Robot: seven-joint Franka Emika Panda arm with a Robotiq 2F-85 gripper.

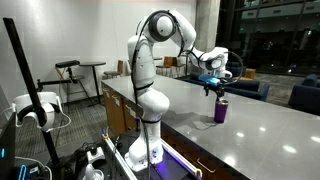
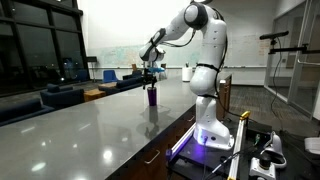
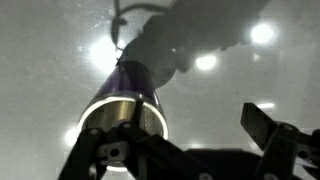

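A dark purple cup (image 1: 220,114) with a silvery rim stands upright on the grey table. Just above its top is my gripper (image 1: 216,90), pointing down; the cup (image 2: 152,98) also shows beneath the arm in the other exterior view. Seen from the wrist, the cup (image 3: 132,82) is at left with its round mouth toward the camera. My gripper is open there, its fingers wide apart. The left finger overlaps the cup's mouth and right rim; whether it reaches inside, I cannot tell. The right finger (image 3: 268,128) is over bare table.
The glossy table (image 1: 265,130) is clear around the cup, with bright light reflections. Chairs (image 1: 75,73) and dark sofas (image 1: 248,90) stand farther back.
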